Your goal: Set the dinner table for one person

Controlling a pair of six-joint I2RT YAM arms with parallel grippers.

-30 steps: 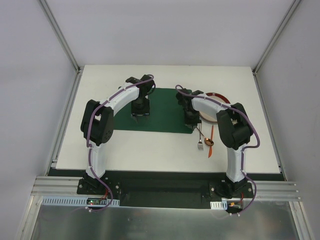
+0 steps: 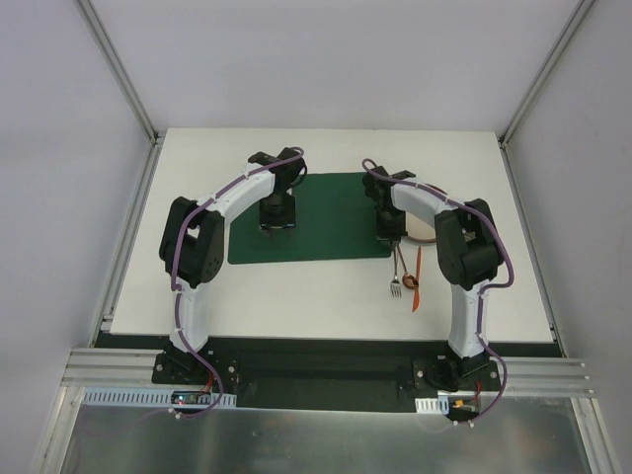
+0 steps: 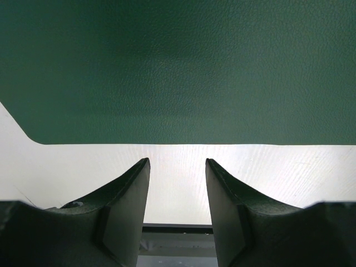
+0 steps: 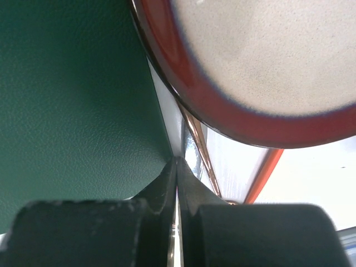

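Observation:
A dark green placemat (image 2: 326,217) lies across the table's middle. A cream plate with red rim (image 2: 422,229) (image 4: 267,67) sits at its right, partly under my right arm. Below lie a fork (image 2: 395,286), a copper spoon (image 2: 409,280) and an orange-handled knife (image 2: 417,286). My right gripper (image 2: 391,240) is shut at the mat's right edge beside the plate rim, over the upper ends of the cutlery; nothing clearly shows between its fingers. My left gripper (image 2: 278,225) hangs open and empty over the left of the mat.
The white table (image 2: 276,296) is bare in front of the mat, along the back and at the left. Its front edge shows below the mat in the left wrist view.
My right gripper has moved right and slightly back toward the plate, and the mat has shifted a little rightward. The left arm looks still.

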